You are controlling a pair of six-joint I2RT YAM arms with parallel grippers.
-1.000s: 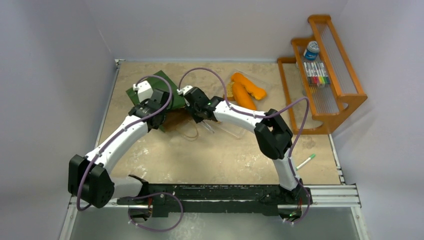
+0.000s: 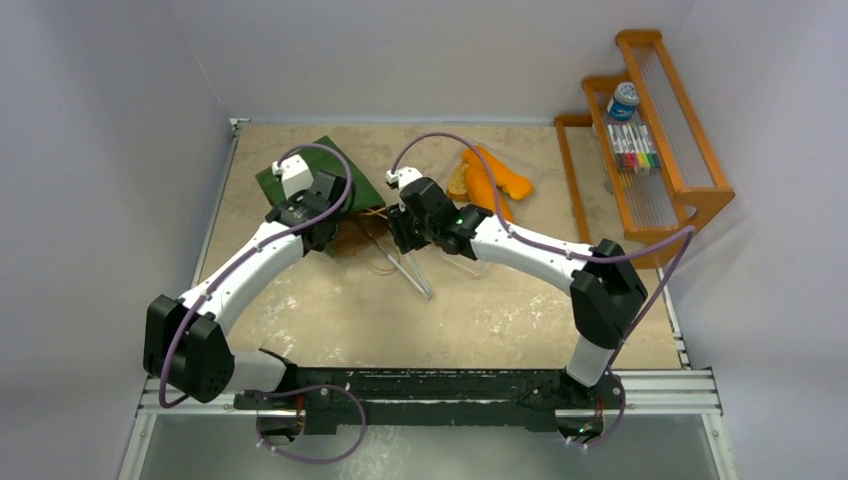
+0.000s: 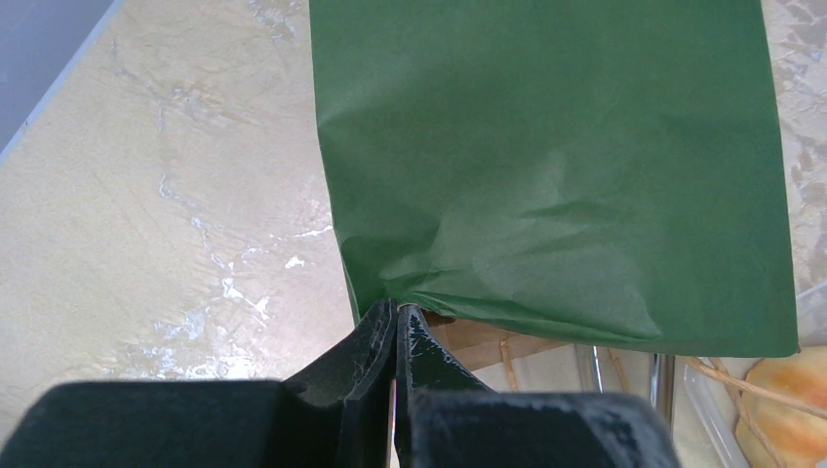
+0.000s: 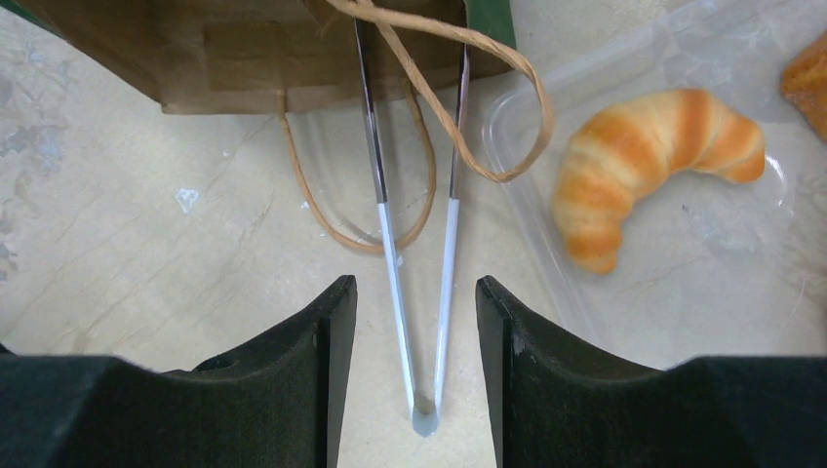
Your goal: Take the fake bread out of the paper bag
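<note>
The green paper bag [image 3: 556, 166] lies on its side at the back left, its brown mouth and rope handles [image 4: 497, 175] toward my right gripper. My left gripper is shut at the bag's upper edge; whether paper is between its fingertips is hard to tell. My right gripper stands open outside the mouth, over long metal tongs [image 4: 446, 312] that reach into the bag. A croissant [image 4: 663, 146] lies in a clear tray [image 4: 712, 273] beside the bag, with another bread piece [image 4: 809, 78] near it. The bag's inside is mostly hidden.
Larger orange bread pieces [image 2: 508, 178] lie at the back centre. A wooden rack [image 2: 690, 195] with markers and a jar stands at the right. The front of the table [image 2: 470, 330] is mostly clear.
My right gripper has drawn back to the right from the bag's mouth, and its arm has swung outward. The left gripper has barely moved.
</note>
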